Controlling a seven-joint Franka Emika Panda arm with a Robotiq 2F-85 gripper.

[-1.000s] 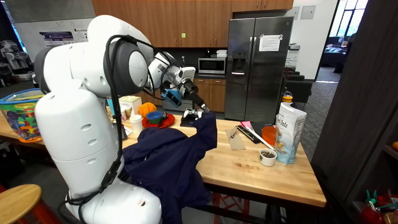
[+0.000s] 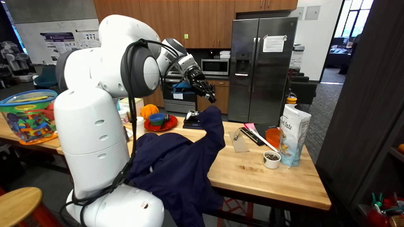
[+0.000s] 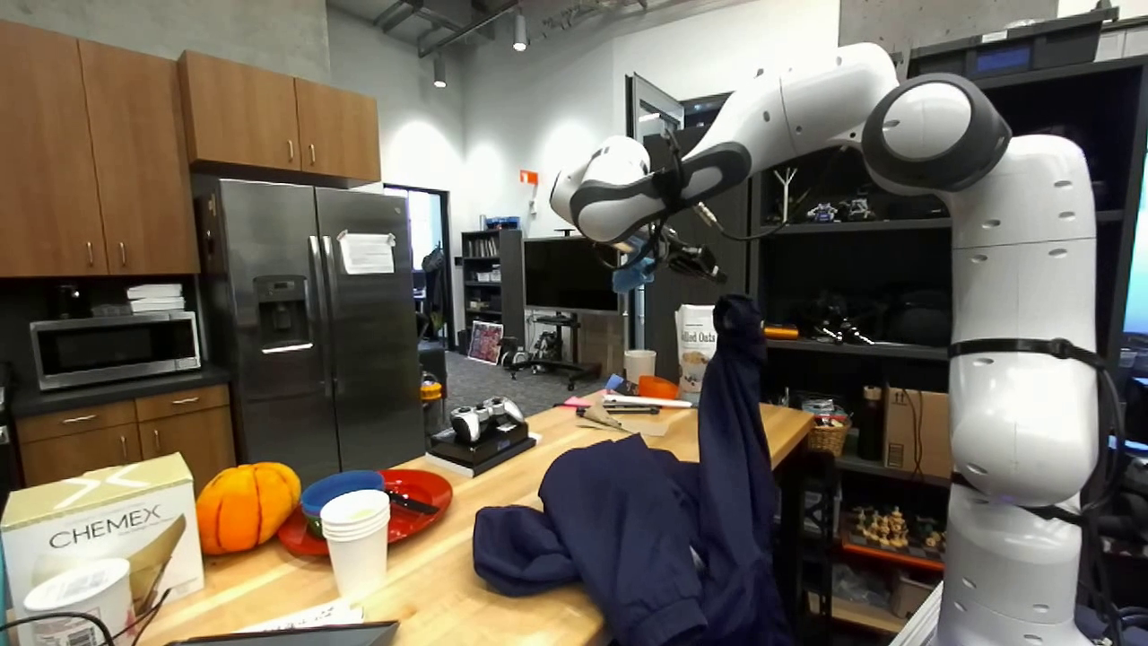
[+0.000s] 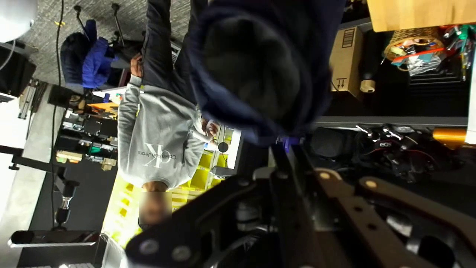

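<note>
A dark navy garment [image 2: 172,162] lies in a heap over the table's near edge, part of it hanging down. One sleeve [image 3: 737,409] rises upright from it, its end just below my gripper [image 2: 213,93]. In both exterior views a small gap shows between the fingertips and the cloth. The wrist view shows the sleeve's round opening [image 4: 254,67] close in front of my fingers [image 4: 281,167], slightly blurred. My gripper looks partly open, with no cloth visible between its fingers.
On the wooden table [image 2: 265,185] stand an oats bag [image 2: 294,136] and a small white bowl [image 2: 271,159] at the right. A red plate [image 3: 430,490], a game controller stand [image 3: 481,447] and white cups [image 3: 356,538] occupy the other side. The table's front right is mostly clear.
The arm has shifted right and its wrist has turned. The gripper sits slightly higher, and the raised sleeve reaches higher and further right. A gap now shows between fingertips and sleeve.
</note>
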